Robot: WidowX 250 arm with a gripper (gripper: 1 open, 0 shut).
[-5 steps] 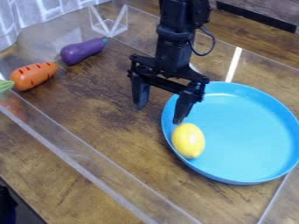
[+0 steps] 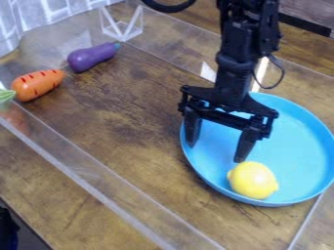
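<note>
The black gripper [image 2: 218, 146] hangs open over the left part of a blue bowl [image 2: 300, 146], its fingers pointing down. A yellow lemon-like object [image 2: 253, 182] lies in the front of the bowl, just below and right of the fingers, with nothing seen between them.
An orange carrot [image 2: 35, 85] lies at the far left. A purple eggplant [image 2: 94, 58] is at the back left, near a clear object [image 2: 121, 23]. The wooden surface left of the bowl [image 2: 117, 137] is clear.
The gripper has moved right and down, further over the bowl. The yellow object now sits further right and forward in the bowl, with a longer outline.
</note>
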